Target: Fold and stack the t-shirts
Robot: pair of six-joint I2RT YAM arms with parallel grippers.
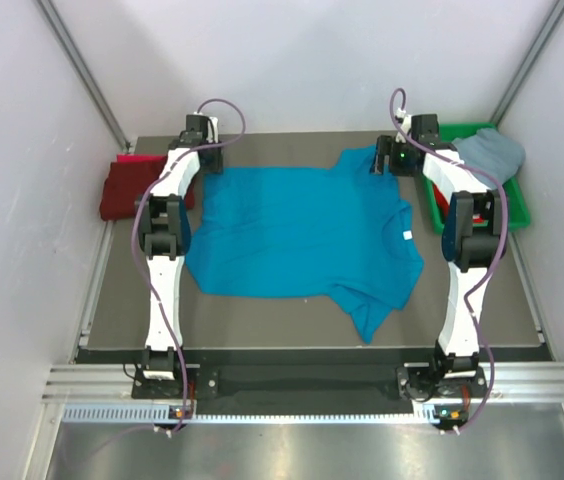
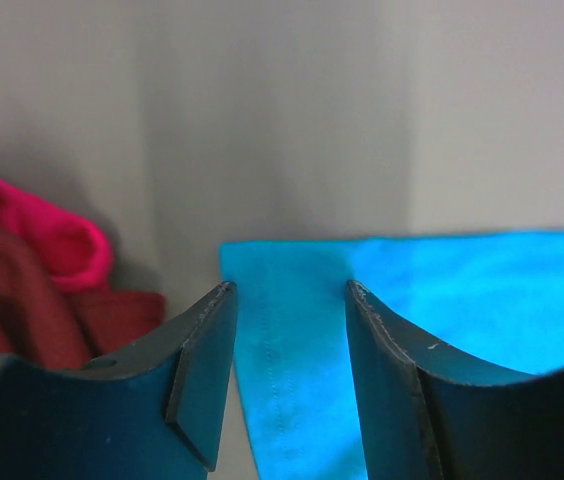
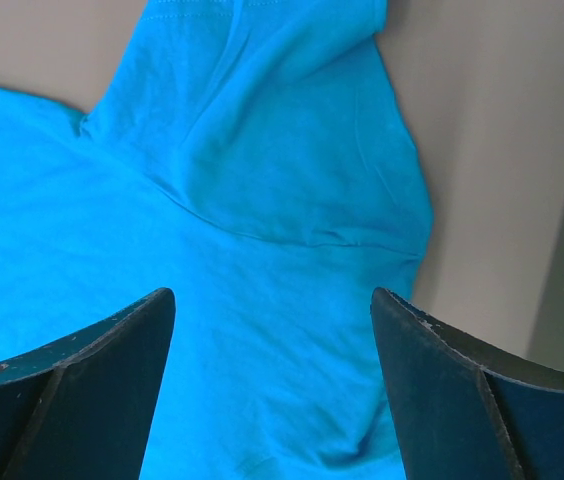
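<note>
A blue t-shirt [image 1: 292, 230] lies spread over the middle of the table, with creases and a turned-over part on its right side. My left gripper is at the shirt's far left corner; its fingers stand apart, and the blue cloth [image 2: 287, 275] shows between and beyond them. Over the far right part of the shirt, my right gripper is open, with blue cloth [image 3: 282, 200] below and nothing held. In the top view the left fingertips are partly hidden by the arm.
Dark red folded cloth [image 1: 122, 190] with a brighter red piece lies at the left edge, close to the left arm. A green bin [image 1: 520, 210] holding a grey cloth [image 1: 492, 155] stands at the right. Bare table shows in front of the shirt.
</note>
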